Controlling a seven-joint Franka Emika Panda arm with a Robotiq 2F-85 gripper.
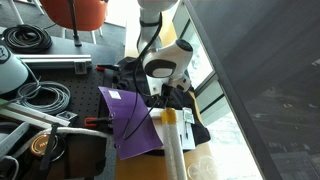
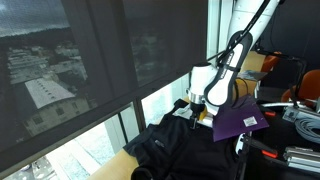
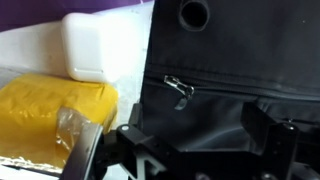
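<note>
A black fabric bag (image 3: 220, 60) with a zipper fills much of the wrist view. Its small metal zipper pull (image 3: 180, 88) lies between and ahead of my fingers. My gripper is open above the bag, and nothing shows between its fingers. In exterior view 1 the gripper (image 1: 172, 95) hangs low over the dark fabric, pointing down. Whether the fingertips touch the bag cannot be told.
Left of the bag in the wrist view lie a yellow wrapped item (image 3: 45, 115) and a white plastic piece (image 3: 90, 45). A purple panel (image 1: 128, 122) stands close to the arm. A dark screen (image 2: 90, 70) borders the table.
</note>
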